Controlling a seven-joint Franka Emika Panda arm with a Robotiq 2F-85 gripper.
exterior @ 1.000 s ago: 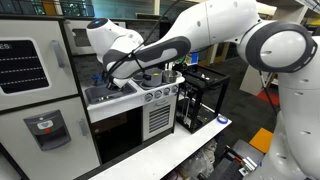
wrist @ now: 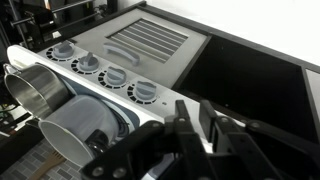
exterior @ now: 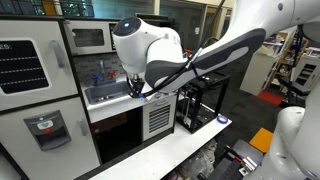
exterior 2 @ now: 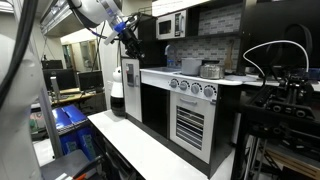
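Note:
My gripper shows at the bottom of the wrist view, its two dark fingers apart with nothing between them. It hangs above the front edge of the toy kitchen, with the stove knobs [wrist: 116, 76] to its left. In the second exterior view the gripper [exterior 2: 133, 44] is up high, in front of the upper cabinets and left of the microwave [exterior 2: 171, 25]. Two metal pots, one open [wrist: 36, 92] and one larger [wrist: 78, 125], stand on the stovetop. The first exterior view has the pots hidden behind my arm.
The sink [exterior: 103, 92] lies left of the stove. Below the knobs is the closed oven door [wrist: 145, 42]. A white fridge [exterior: 48, 138] stands at the left. The white table [exterior: 150, 150] in front is largely clear, with a blue-and-white item [exterior: 40, 125] at its right end.
The arm has swung right and out from the kitchen toward the first exterior camera. It now covers the stovetop and pots that showed a second ago.

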